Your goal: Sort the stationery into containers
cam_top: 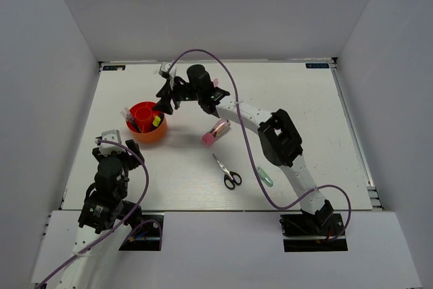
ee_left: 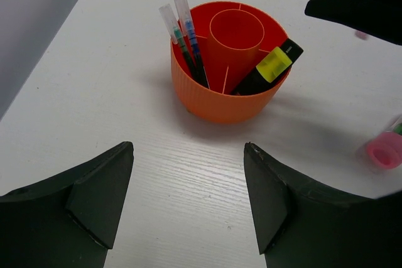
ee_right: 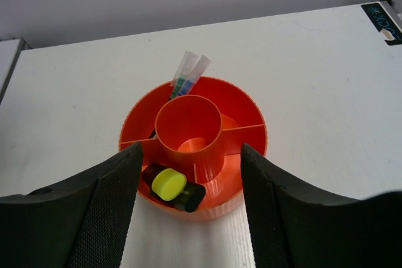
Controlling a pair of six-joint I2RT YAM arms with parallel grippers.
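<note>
An orange organizer (cam_top: pixel 154 137) at the table's left holds two clear-capped pens (ee_left: pixel 184 23) and a black-and-yellow item (ee_left: pixel 273 65). My right gripper hangs beside and above it, fingers apart, nothing seen between them. My left gripper stands open at the near left, short of the organizer, with bare table between its fingers. Scissors (cam_top: pixel 231 177) lie at centre front, a green item (cam_top: pixel 264 176) to their right. A pink cylinder (ee_left: pixel 383 152) with clear items lies right of the organizer.
The right arm spans the middle of the table from the right. The table's back left and far right (cam_top: pixel 325 126) are clear. Grey walls enclose the sides and back.
</note>
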